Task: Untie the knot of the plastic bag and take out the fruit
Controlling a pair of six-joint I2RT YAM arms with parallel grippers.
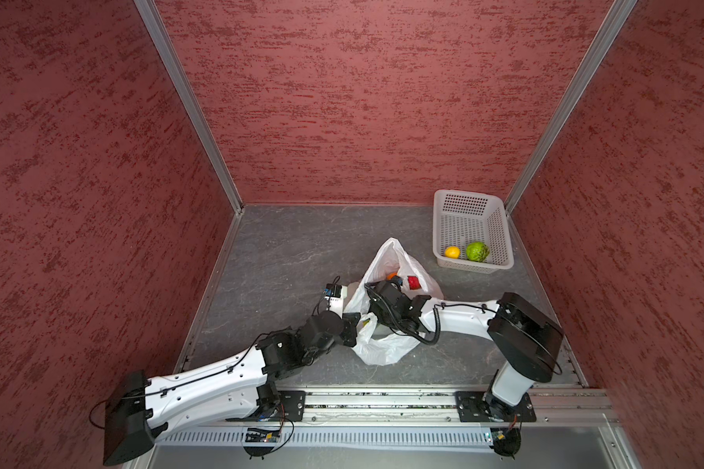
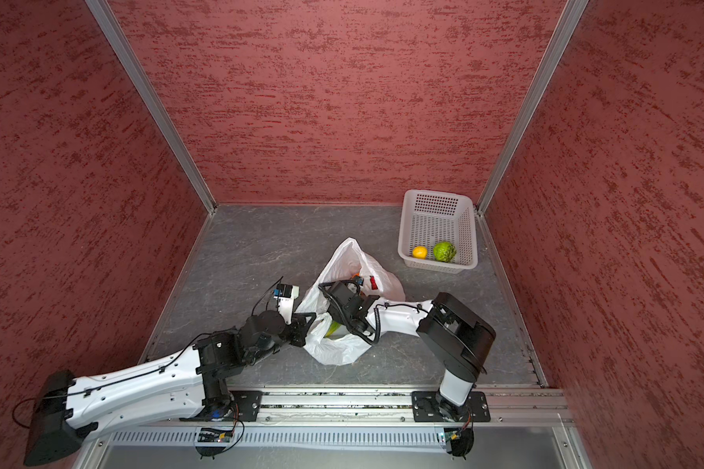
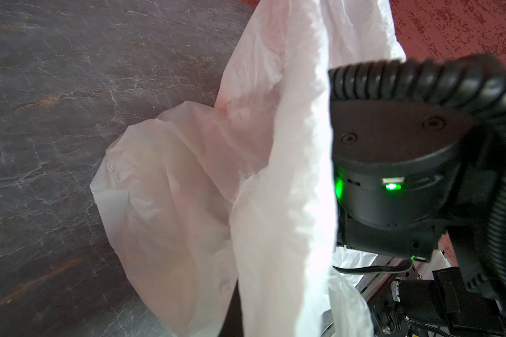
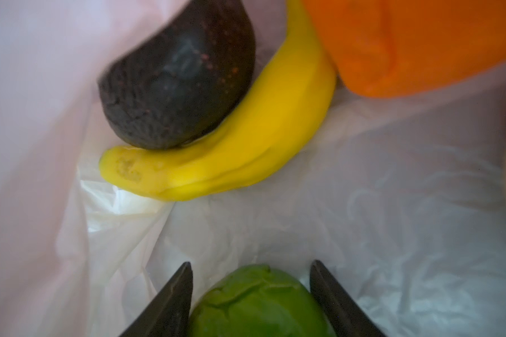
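The white plastic bag [image 1: 383,351] lies open at the front middle. My left gripper [image 1: 352,324] is at its left side, its fingertips mostly hidden by plastic in the left wrist view, so its hold is unclear. My right gripper is inside the bag, its fingers either side of a round green fruit [image 4: 258,303]; whether they grip it is unclear. Also inside are a banana [image 4: 241,146], a dark avocado [image 4: 174,78], an orange item [image 4: 410,39] and a red item [image 1: 413,281].
A grey plastic basket [image 1: 473,195] at the back right holds a yellow fruit [image 1: 452,251] and a green leafy ball [image 1: 477,251]. The grey table [image 1: 289,258] is clear to the left and behind the bag.
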